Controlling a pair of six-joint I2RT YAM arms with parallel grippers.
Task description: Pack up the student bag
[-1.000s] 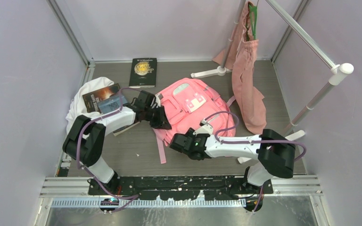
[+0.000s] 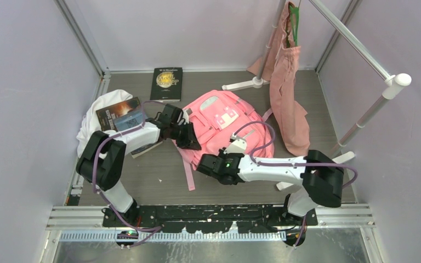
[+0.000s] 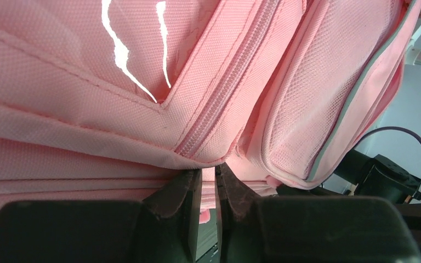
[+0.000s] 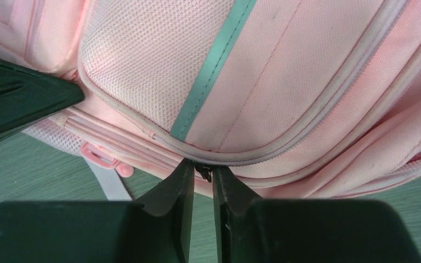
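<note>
The pink backpack [image 2: 225, 120] lies on the floor with both grippers at its lower-left side. My left gripper [image 2: 189, 143] is low against it; in the left wrist view its fingertips [image 3: 225, 175] are close together under a zippered seam [image 3: 235, 66], whether on fabric is unclear. My right gripper has its fingertips close together at the curved edge of a mesh pocket [image 4: 142, 66] with a teal stripe, around something small and dark, possibly a zipper pull.
Books [image 2: 112, 115] lie on a white cloth at left; a dark book [image 2: 166, 85] lies at the back. A pink garment [image 2: 288, 109] hangs from the rail [image 2: 351, 44] at right. Bare floor shows front left.
My left gripper has shifted very slightly right. The right arm has shifted a little over the last second, staying at the bag's lower edge.
</note>
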